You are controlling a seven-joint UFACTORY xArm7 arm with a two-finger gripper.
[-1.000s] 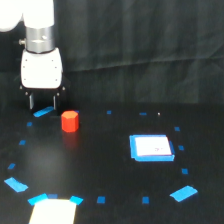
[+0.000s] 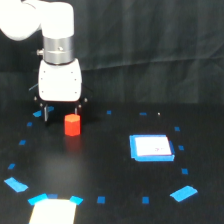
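Observation:
A small red block (image 2: 72, 125) sits on the black table at the left of the camera view. My white gripper (image 2: 63, 112) points down right by it, with its dark fingers spread apart. The block shows between and just below the fingertips, towards the right finger. Nothing appears to be gripped. Whether a finger touches the block cannot be made out. To the right lies a blue-rimmed tray or box with a white middle (image 2: 153, 146).
Pieces of blue tape (image 2: 183, 193) and small blue marks are scattered over the dark table. A pale square (image 2: 52, 212) is cut off at the bottom edge. Between the block and the blue-rimmed item the table is clear.
My gripper has moved right and lower in view, from the block's left to close over it. The red block is in nearly the same place; the blue-rimmed item has not moved.

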